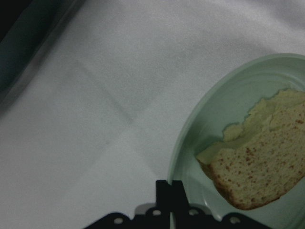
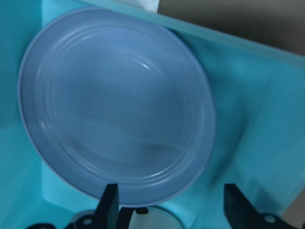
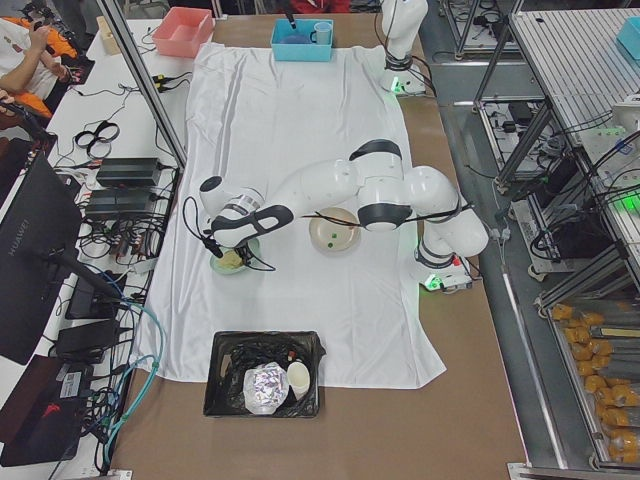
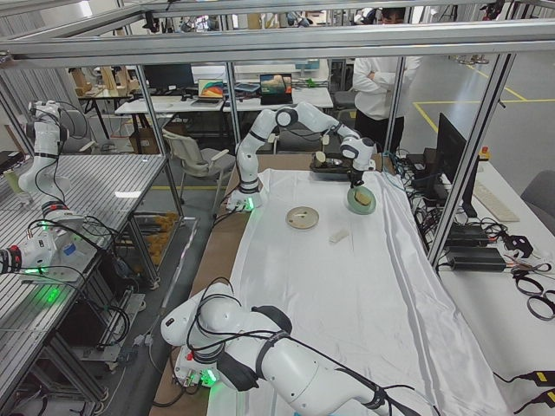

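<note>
A green plate (image 3: 223, 262) (image 4: 362, 204) with a torn slice of bread (image 1: 257, 162) is held tilted above the white cloth. My left gripper (image 3: 240, 250) is shut on its rim at the near side in the left wrist view. My right gripper is open over the blue bin (image 3: 280, 52), above a blue plate (image 2: 116, 100) lying inside it. A pale cup (image 3: 322, 32) stands in that bin, partly visible in the right wrist view.
A beige plate (image 3: 330, 238) (image 4: 303, 217) lies near the middle of the cloth. A black-lined bin (image 3: 230, 405) holding a foil bundle and a white cup stands at one end. The cloth between the plates and blue bin is mostly clear.
</note>
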